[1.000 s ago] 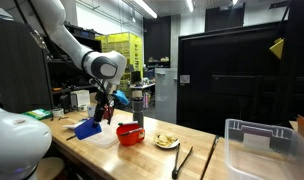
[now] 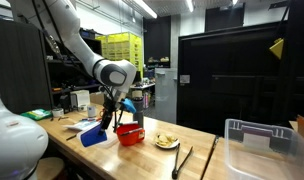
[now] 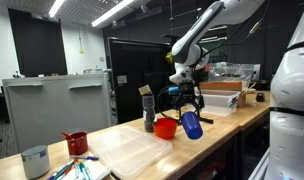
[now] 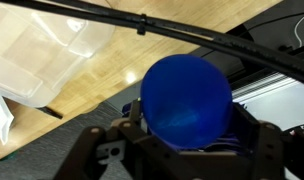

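A blue cup (image 2: pixel 95 135) hangs at the near side of the table, tilted, with my gripper (image 2: pixel 108 112) above it. In the wrist view the round blue face of the cup (image 4: pixel 185 100) fills the space between the dark fingers, and the gripper looks shut on it. The second exterior view shows the cup (image 3: pixel 191 126) near the table's front edge. Just beyond it stands a red container (image 3: pixel 166 128), apart from the cup in that view. The fingertips' contact with the cup is partly hidden.
A clear shallow tray (image 3: pixel 130 148) lies beside the red container. A plate of yellowish food (image 2: pixel 166 139), a dark rod (image 2: pixel 182 162) and a large clear bin (image 2: pixel 260 148) are farther right. A grey pot (image 3: pixel 35 161) and a red mug (image 3: pixel 77 145) stand at the other end.
The arm has carried the blue cup slightly to the right and lower in the first exterior view. The red container and other table items have stayed put.
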